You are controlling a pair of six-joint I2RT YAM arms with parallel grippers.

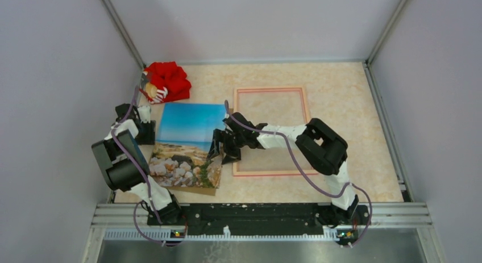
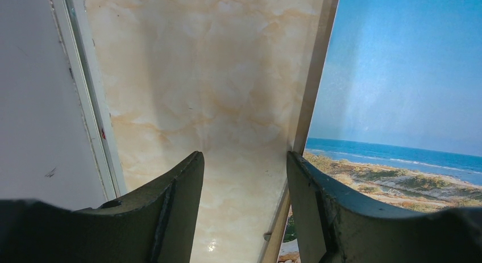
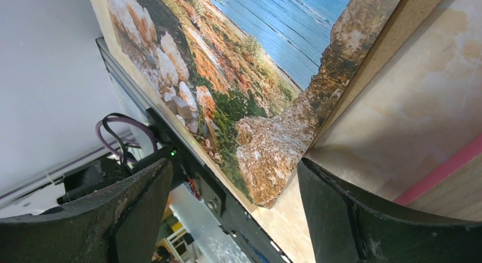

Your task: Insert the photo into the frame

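The photo, a beach scene, lies on a brown board at the left of the table. My left gripper is open at the photo's left edge, its right finger touching or very near the board's edge, bare table between the fingers. My right gripper is open over the photo's right edge, near its lower part, with photo and board edge between the fingertips; whether it touches them I cannot tell. The wooden frame with red inner line lies to the right, partly hidden under my right arm.
A red cloth lies at the back left, above the photo. Walls bound the table at left, back and right. The table's right part is clear.
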